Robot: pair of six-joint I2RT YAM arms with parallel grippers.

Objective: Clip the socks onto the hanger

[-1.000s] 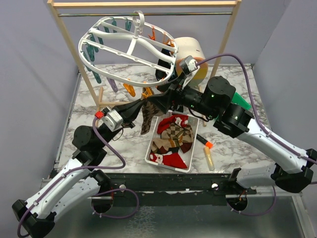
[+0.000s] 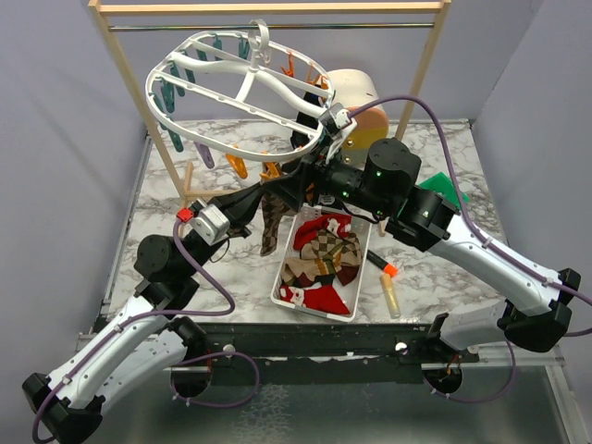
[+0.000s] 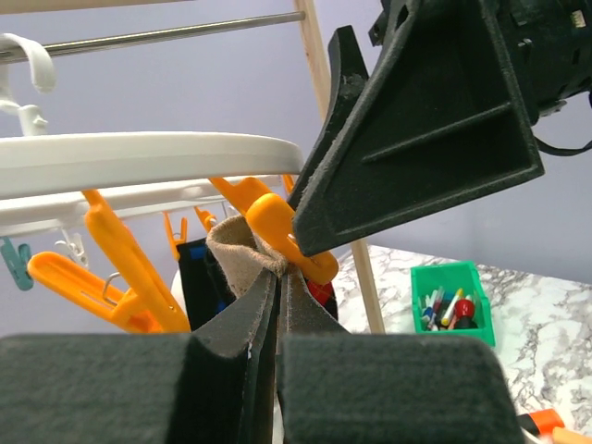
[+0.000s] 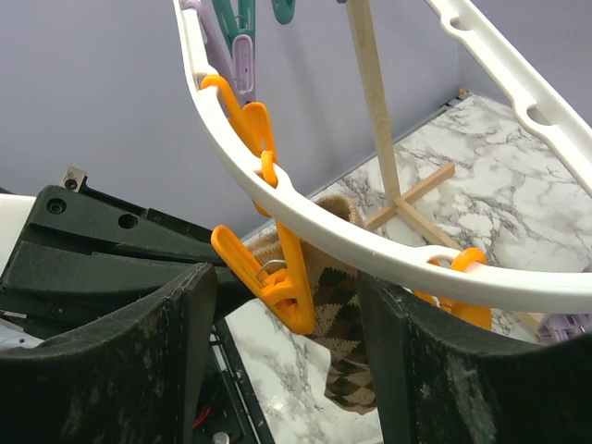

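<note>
The round white hanger (image 2: pixel 227 146) hangs from a metal rod, clothespins dangling from its rim. A brown checkered sock (image 2: pixel 270 227) hangs under the front right of the rim. In the left wrist view its top edge (image 3: pixel 239 254) is pinched in my left gripper, which is shut, close against an orange clip (image 3: pixel 282 231). My right gripper stands open around that orange clip (image 4: pixel 282 277), a finger to each side with gaps between. Whether the clip bites the sock cannot be told. A dark sock (image 2: pixel 305 125) hangs farther back on the rim.
A white bin (image 2: pixel 319 313) of red and brown checkered socks stands below. Beside it lie an orange-black marker (image 2: pixel 382 264) and a yellowish stick (image 2: pixel 390 296). A green tray (image 3: pixel 453 268) of pens sits at the right. Wooden posts (image 2: pixel 421 74) frame the hanger.
My right gripper has moved slightly left and closer to the orange clip and the left gripper. The left arm is nearly still, and the hanger has shifted a little.
</note>
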